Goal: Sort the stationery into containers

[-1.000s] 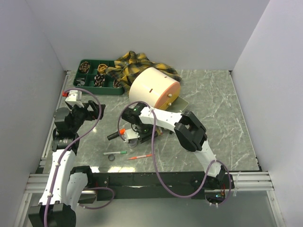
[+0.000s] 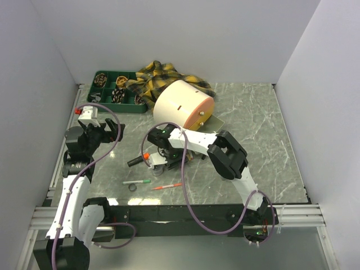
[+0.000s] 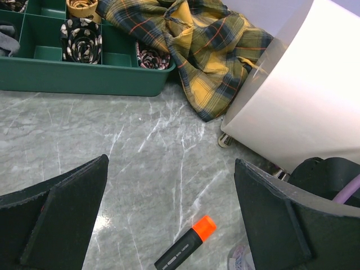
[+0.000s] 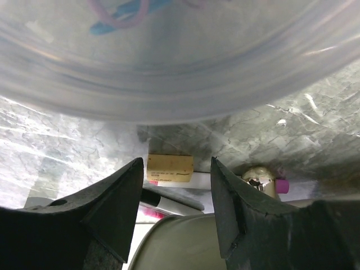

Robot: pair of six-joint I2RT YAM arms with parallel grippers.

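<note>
My right gripper is open low over the table, its fingertips either side of a small tan block (image 4: 170, 167), with a white-bodied pen with a purple end, a dark marker (image 4: 174, 206) and a metal foot of the cream box close by. A translucent container (image 4: 174, 95) fills the upper part of my right wrist view. My left gripper hangs open and empty over the left side. An orange-capped black marker (image 3: 179, 249), a green pen (image 2: 136, 182) and an orange pen (image 2: 166, 186) lie on the table.
A green compartment tray (image 3: 84, 84) and plaid cloth (image 3: 202, 79) sit at the back, beside a cream cylindrical box (image 3: 292, 95). A dark ring (image 2: 133, 187) lies near the front. The table's right side (image 2: 264, 146) is clear.
My right arm has shifted very slightly to the right in the top view. The left arm and the objects on the table look unchanged.
</note>
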